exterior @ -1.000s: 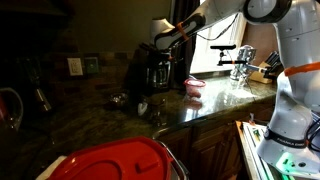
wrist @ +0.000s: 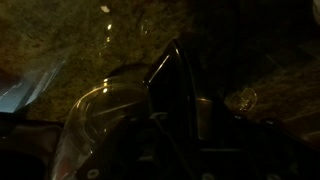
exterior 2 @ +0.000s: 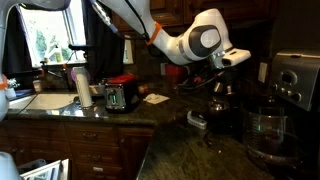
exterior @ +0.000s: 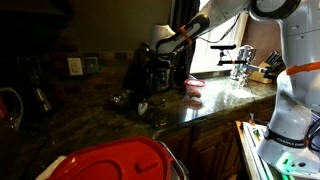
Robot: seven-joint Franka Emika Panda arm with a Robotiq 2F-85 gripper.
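Note:
My gripper is low over the dark counter, pointing down from the white arm, near the back wall in exterior view 2. In exterior view 1 the arm's white wrist stands above the far part of the counter, and the fingers are lost against the dark background. The wrist view is very dark. A dark object with a shiny edge shows at the fingers, which look shut on it; what it is cannot be made out. To its left lies a clear round rim, partly hidden by the gripper.
A clear container stands on the counter at the right. A small pale object lies near the gripper. Farther off are a red toaster and a pink bowl. The counter's front stretch is clear.
The arm's wrist has come down and slightly to the left in exterior view 1. The objects on the counter look unmoved.

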